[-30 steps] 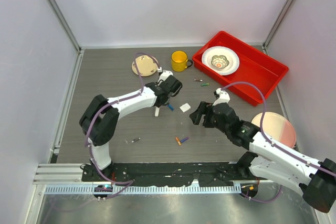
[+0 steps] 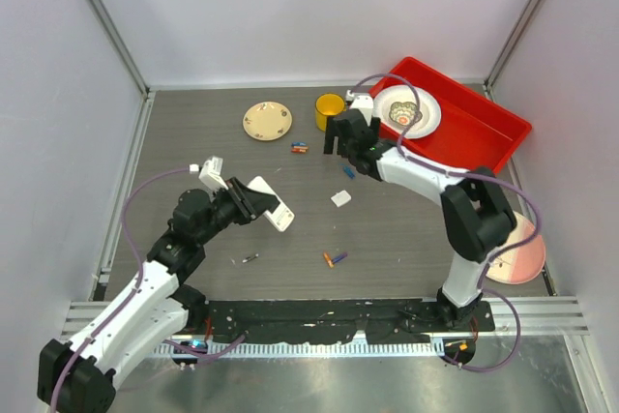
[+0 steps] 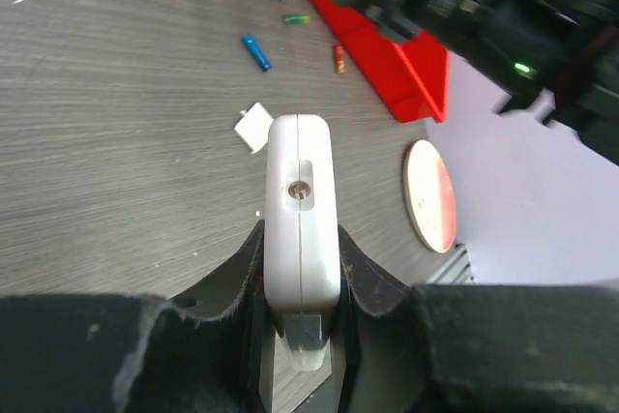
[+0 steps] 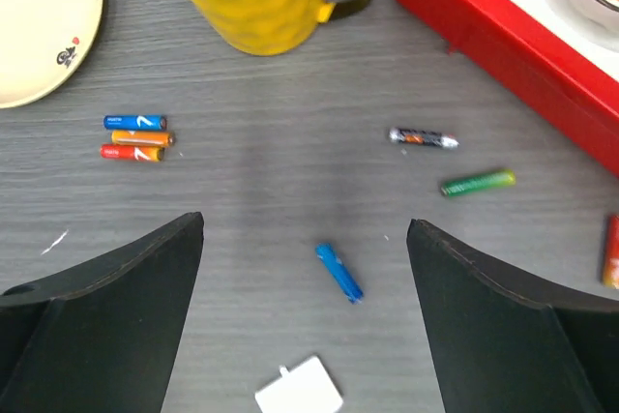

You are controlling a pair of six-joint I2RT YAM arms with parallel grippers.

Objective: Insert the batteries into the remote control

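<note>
A white remote control (image 3: 300,229) is held upright in my left gripper (image 2: 261,198), which is shut on it at the left-centre of the table. My right gripper (image 2: 338,138) hangs above the back middle beside the yellow mug, fingers apart, empty. Below it in the right wrist view lie a blue battery (image 4: 338,273), a green battery (image 4: 478,182), a dark battery (image 4: 423,137), a red battery (image 4: 611,250), and a row of blue, orange and red batteries (image 4: 135,137). A small white piece (image 2: 340,197) lies mid-table; orange and purple batteries (image 2: 334,260) lie near the front.
A red tray (image 2: 493,123) with a white plate and bowl is at back right. The yellow mug (image 4: 253,16) and a cream plate (image 2: 267,121) are at the back; another plate (image 2: 517,253) lies front right. The left front is mostly clear.
My right gripper has moved from the middle right toward the back, over the batteries. My left gripper, with the remote, has moved from the centre to the left and forward.
</note>
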